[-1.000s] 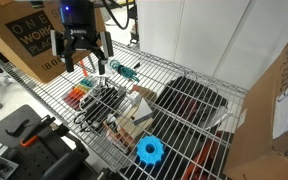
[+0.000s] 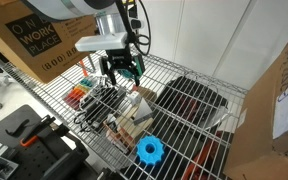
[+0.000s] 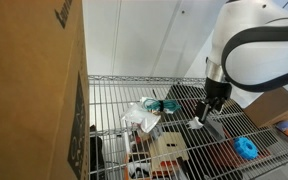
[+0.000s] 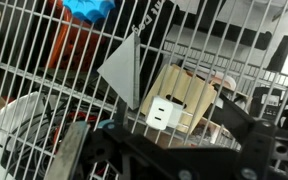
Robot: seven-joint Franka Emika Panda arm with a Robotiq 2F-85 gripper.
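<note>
My gripper [image 2: 121,76] hangs open above the wire rack [image 2: 174,72], pointing down, in exterior view 1. In the wrist view, a small white block [image 4: 164,112] with dark slots on its face lies between and beyond the spread fingers; nothing is gripped. The same white block [image 3: 195,124] appears just below and left of the gripper [image 3: 213,106] in exterior view 2. Beside it in the wrist view are a grey-white triangular piece [image 4: 120,72] and a tan wooden piece [image 4: 182,90]. Behind the gripper in exterior view 1 sits a teal item [image 2: 133,72].
A blue ring-shaped part [image 2: 149,150] lies toward the rack's front. Dark and orange tools and cables crowd the rack. Cardboard boxes stand at the left [image 2: 44,40] and right [image 2: 269,115]. Some bare wire shows at the rack's back right.
The arm has moved right in exterior view 1, from left of the teal item to in front of it. The gripper stays open, and the objects on the rack look unmoved.
</note>
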